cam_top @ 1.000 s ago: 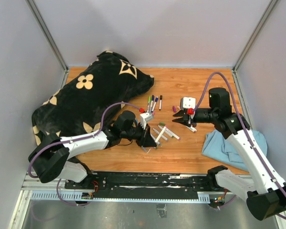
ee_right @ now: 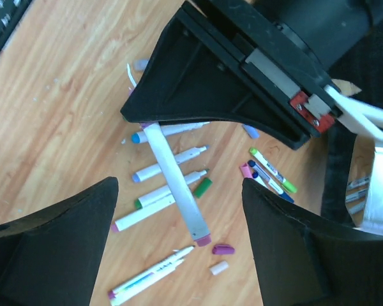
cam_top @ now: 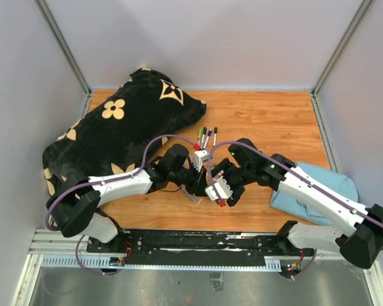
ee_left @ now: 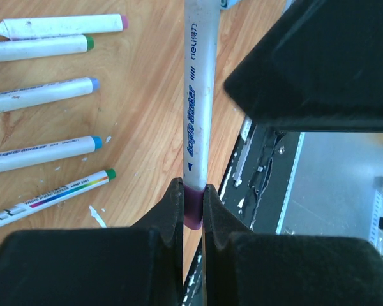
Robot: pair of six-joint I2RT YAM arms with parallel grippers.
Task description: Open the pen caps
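My left gripper is shut on a white acrylic marker, gripping its purple-tipped end; in the right wrist view this marker (ee_right: 173, 178) reaches down between the right gripper's fingers. My right gripper stands open around the marker's far end, fingers apart on either side. In the top view the two grippers crowd together over the middle and hide the marker. Several markers (ee_left: 41, 95) with coloured ends lie on the wood below, beside loose caps (ee_right: 223, 249).
A black patterned cushion (cam_top: 96, 134) fills the back left. A folded blue cloth (cam_top: 332, 182) lies at the right. A row of pens (cam_top: 206, 136) lies behind the grippers. Bare wood (cam_top: 274, 115) shows at the back right.
My right gripper has swung left and forward from the right side to the held marker, beside the left gripper. The left gripper has moved little, still holding the marker.
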